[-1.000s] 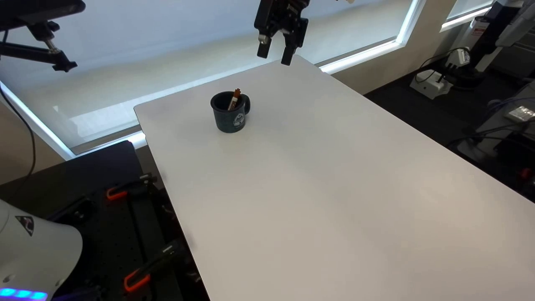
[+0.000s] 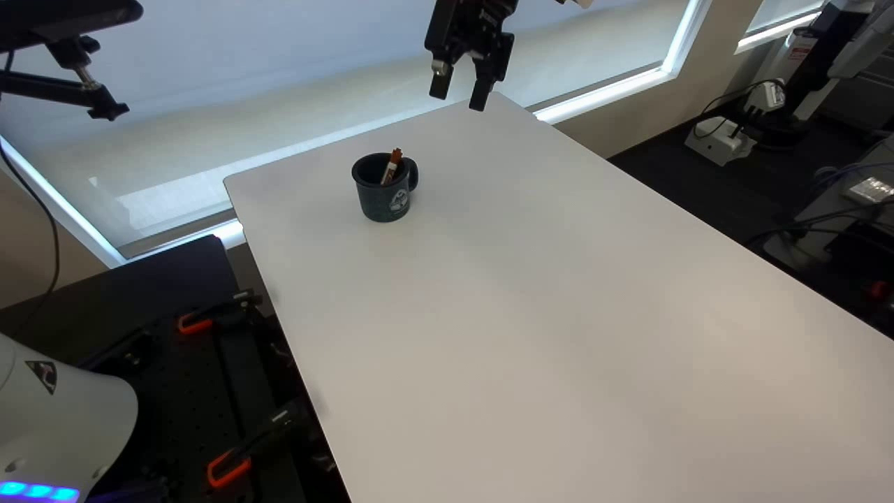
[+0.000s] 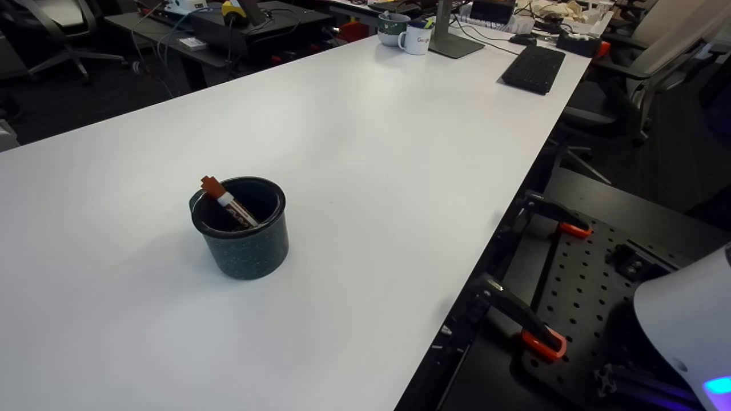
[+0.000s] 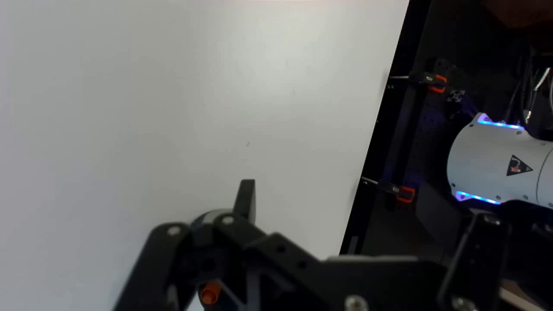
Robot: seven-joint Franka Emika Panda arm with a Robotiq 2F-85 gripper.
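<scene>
A dark speckled mug (image 2: 383,201) stands upright at the far end of the white table (image 2: 536,293). Leaning inside it, a marker with a brown-orange cap (image 3: 223,195) pokes above the rim. High above the table, to the right of the mug in exterior view 1, my gripper (image 2: 460,91) is open, its fingers apart and nothing between them. From the wrist, both dark fingers show, and the orange marker end (image 4: 210,293) peeks past the gripper body, which hides most of the mug. Exterior view 2 does not show the gripper.
Around the mug the tabletop is bare. A white mug (image 3: 415,39), a monitor stand (image 3: 456,45) and a keyboard (image 3: 534,69) occupy the opposite end. Orange-handled clamps (image 3: 545,345) line one edge beside the robot base (image 4: 497,160).
</scene>
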